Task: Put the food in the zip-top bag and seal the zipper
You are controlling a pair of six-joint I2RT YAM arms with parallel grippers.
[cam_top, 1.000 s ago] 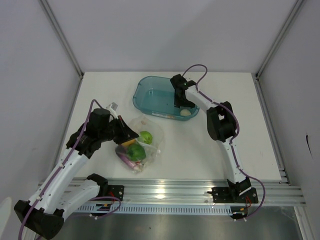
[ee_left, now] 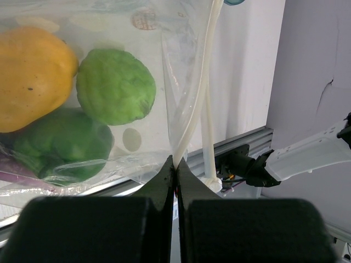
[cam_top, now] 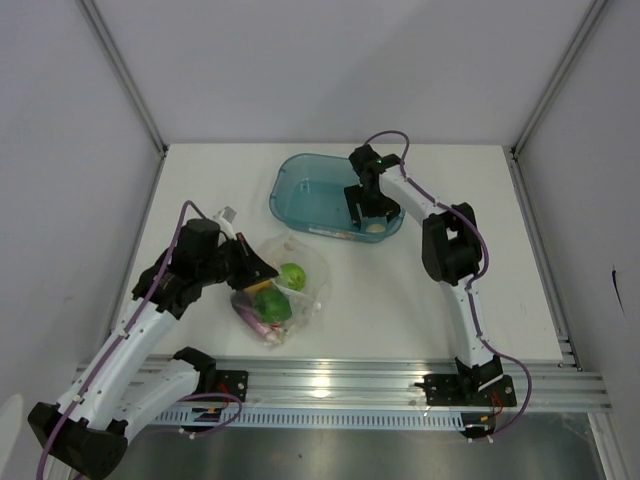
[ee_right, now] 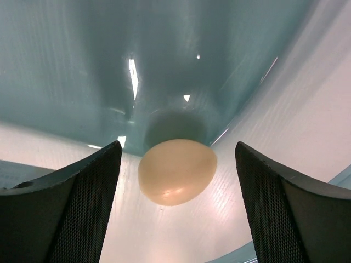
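The zip bag [cam_top: 305, 285] lies open on the table, holding an orange pepper [ee_left: 33, 76], a green lettuce [ee_left: 115, 85], a dark green pepper [ee_left: 63, 145] and a purple item [cam_top: 262, 325]. My left gripper is shut at the bag's zipper strip. My right gripper is open over the right end of the blue bin [cam_top: 310, 200], above a pale tan rounded food item [ee_right: 176, 170] that sits between and beyond its fingers.
The blue bin stands at the back middle of the white table [cam_top: 470, 310]. Bare table lies to the right of the bag and to the left of the bin.
The right gripper has shifted slightly right over the bin, and the bin has moved slightly right with it. The left arm holds still.
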